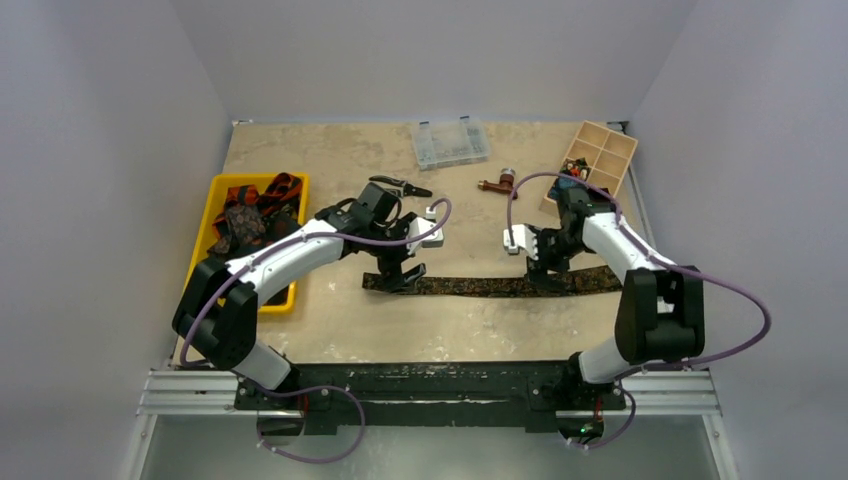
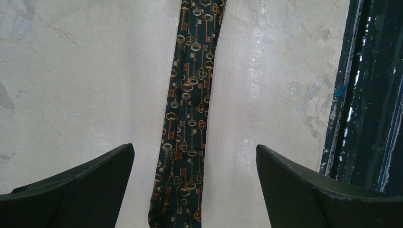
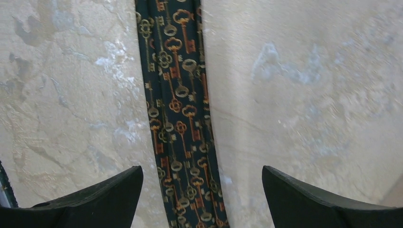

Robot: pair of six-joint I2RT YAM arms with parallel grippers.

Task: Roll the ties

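A dark tie (image 1: 465, 287) with a gold and copper key pattern lies stretched lengthwise across the table in the top view. My left gripper is open above its left part; the tie (image 2: 190, 104) runs beneath the gap, touched by neither finger. Over the right part of the tie stands my right gripper, open too, with the tie (image 3: 178, 95) passing below between its fingers. The tie looks flat on the table, with lengthwise folds. In the top view the arms cover pieces of it.
A yellow bin (image 1: 203, 225) of ties stands at the left. At the back right is a wooden divided box (image 1: 607, 150) with rolled ties inside. A clear organizer (image 1: 449, 145), pliers (image 1: 402, 187) and a brown pipe fitting (image 1: 497, 186) lie toward the back. The front table strip is clear.
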